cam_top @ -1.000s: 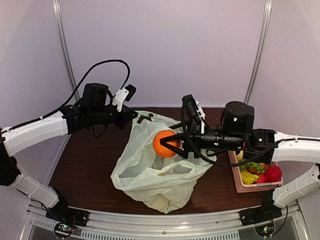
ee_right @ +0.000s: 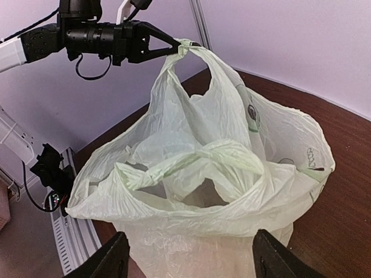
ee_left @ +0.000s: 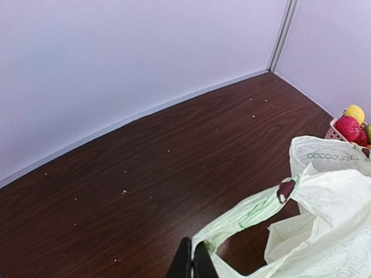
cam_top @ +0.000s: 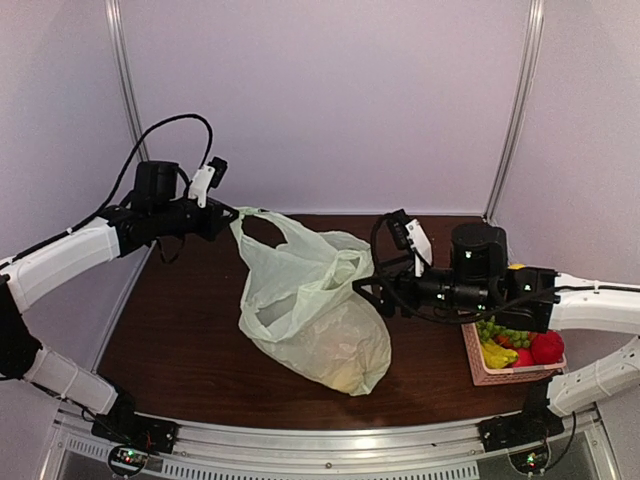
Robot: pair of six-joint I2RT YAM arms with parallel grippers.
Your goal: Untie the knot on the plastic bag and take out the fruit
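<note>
The pale green plastic bag (cam_top: 310, 330) hangs from my left gripper (cam_top: 232, 212), which is shut on one handle, pulled up and left in the top view. Its lower part rests on the dark table, bulging with something pale and indistinct. The bag's loose folds and other handle (ee_right: 208, 156) fill the right wrist view. My right gripper (cam_top: 365, 295) is at the bag's right upper edge, fingers apart, with bag folds just beyond or between them; no fruit shows between them.
A pink basket (cam_top: 500, 375) of assorted fruit sits at the right of the table, partly behind the right arm. The table (cam_top: 170, 330) is bare on the left. Walls enclose the back and sides.
My left gripper has drawn the handle left and up. The orange that my right gripper held a second ago is out of sight; that gripper has moved right.
</note>
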